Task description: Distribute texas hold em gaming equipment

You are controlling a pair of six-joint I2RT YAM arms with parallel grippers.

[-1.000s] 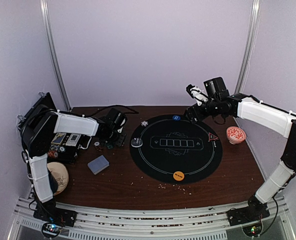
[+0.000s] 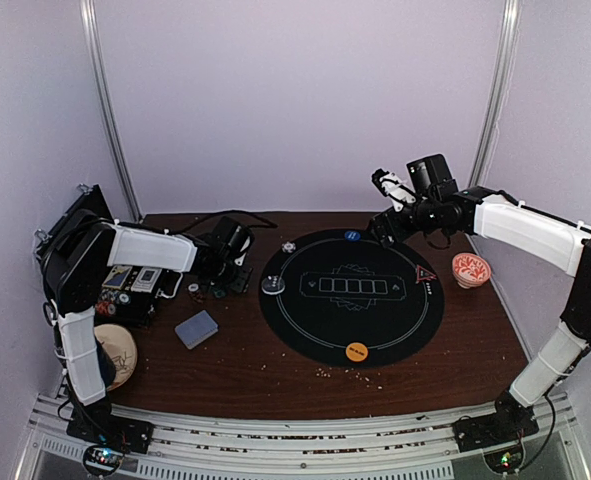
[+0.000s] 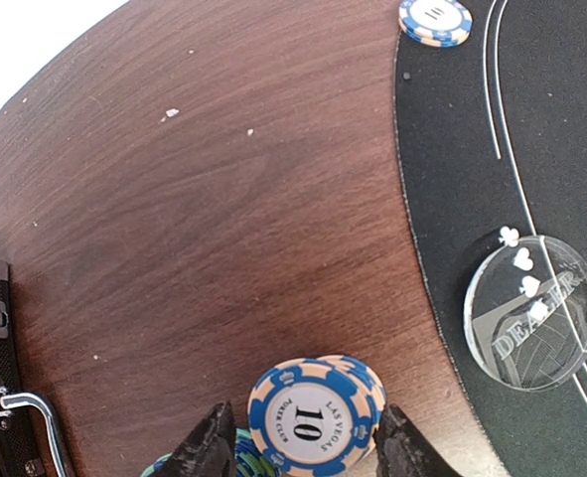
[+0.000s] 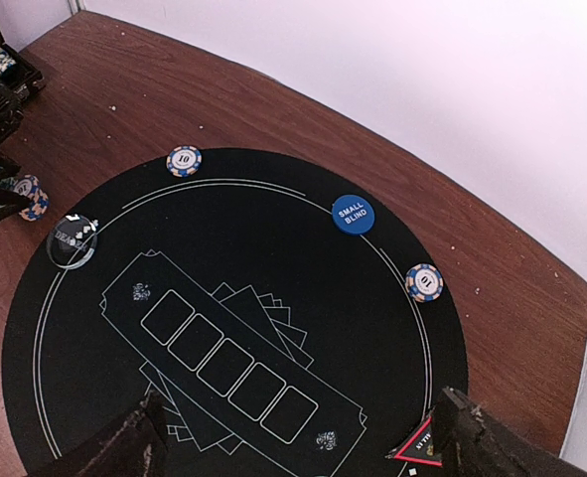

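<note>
Beside the black mat (image 2: 351,320), my left gripper has its fingers around two overlapping blue-and-white "10" chips (image 3: 311,409); whether they grip is unclear. Green chips (image 3: 258,457) lie under them. A clear dealer button (image 3: 531,313) sits on the mat's left. More "10" chips lie on the mat at back left (image 4: 184,160) and farther along its rim (image 4: 424,282), near the blue small blind button (image 4: 353,215). My right gripper hangs open over the mat near a red-edged triangle (image 4: 417,447), nothing between its fingers.
An open chip case (image 2: 125,305) stands at the left, with a card deck (image 2: 196,330) in front. A round beige container (image 2: 120,355) is at front left, a red bowl (image 2: 471,268) at right. An orange button (image 2: 356,352) is on the mat's front. Small pale crumbs lie scattered on the wood front centre.
</note>
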